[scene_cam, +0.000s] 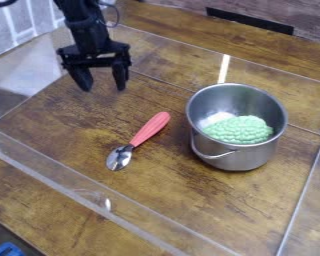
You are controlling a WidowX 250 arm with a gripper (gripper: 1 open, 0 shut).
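Observation:
The black robot arm reaches down from the top left, and its gripper (101, 74) hangs open over the wooden table, nothing visible between its fingers. A spoon with a red handle (149, 127) lies in the middle of the table, its steel bowl toward the lower left. To the right stands a steel pot (239, 155), holding a green bumpy object (240, 129).
The wooden table (69, 135) is clear to the left of the spoon and around the lower middle. Clear edging runs along the left and lower left. A small blue object (3, 250) shows in the bottom left corner.

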